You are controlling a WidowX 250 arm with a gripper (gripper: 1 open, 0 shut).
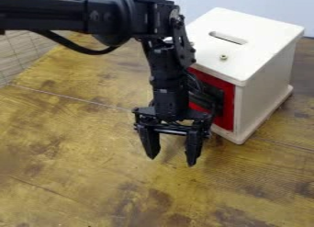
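Note:
My black gripper (172,150) hangs low over the wooden table (73,166), its two fingers apart and pointing down, with nothing visible between them. Just behind it, to the right, stands a white box (260,97) with a slot and a small knob on top. Its front has a red panel (225,119), partly hidden by my arm and wrist.
The table is clear to the left and in front of the gripper. A pale wall stands at the back right, and a tiled surface shows beyond the table's edge at the upper left.

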